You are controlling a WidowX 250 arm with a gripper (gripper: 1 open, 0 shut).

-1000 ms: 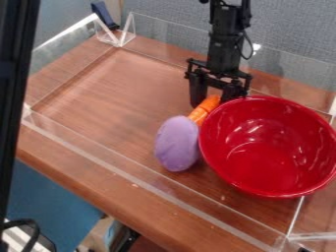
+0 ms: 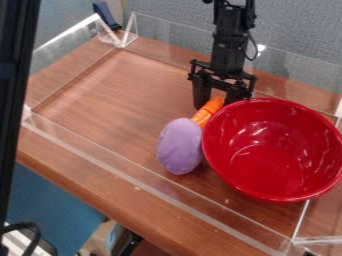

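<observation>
My black gripper (image 2: 214, 95) is low over the wooden surface, its fingers around the top end of an orange carrot (image 2: 206, 112); whether it is closed on it I cannot tell. The carrot lies between a purple eggplant-like toy (image 2: 179, 145) and a large red bowl (image 2: 271, 150), which sits at the right and hides part of the gripper's surroundings.
Clear low walls (image 2: 46, 125) edge the wooden work area (image 2: 114, 110). The left and middle of the surface are free. A grey padded wall stands at the back, and a dark blue object (image 2: 104, 14) is at the back left corner.
The gripper has shifted very slightly; otherwise the bowl, carrot and purple toy stay where they were.
</observation>
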